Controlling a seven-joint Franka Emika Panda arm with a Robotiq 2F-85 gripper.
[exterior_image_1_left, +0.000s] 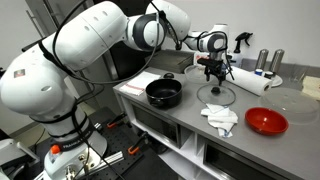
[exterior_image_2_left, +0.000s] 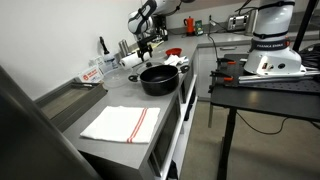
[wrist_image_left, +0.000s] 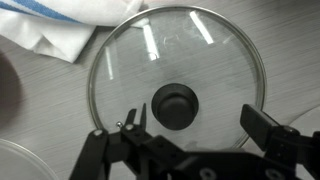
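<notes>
A clear glass lid (wrist_image_left: 128, 68) with a black knob (wrist_image_left: 174, 106) lies flat on the grey counter. In the wrist view my gripper is open above it, its black fingers spread either side of the knob and nothing between them. In the first exterior view the gripper (exterior_image_1_left: 217, 78) is just above the lid (exterior_image_1_left: 208, 97). The black pot (exterior_image_1_left: 164, 93) stands to the left, uncovered.
A white cloth (exterior_image_1_left: 220, 120) lies beside the lid, with a red bowl (exterior_image_1_left: 266, 121) to its right. Behind are a paper towel roll (exterior_image_1_left: 248, 80) and another clear lid (exterior_image_1_left: 290, 102). A striped towel (exterior_image_2_left: 122, 123) lies near the pot.
</notes>
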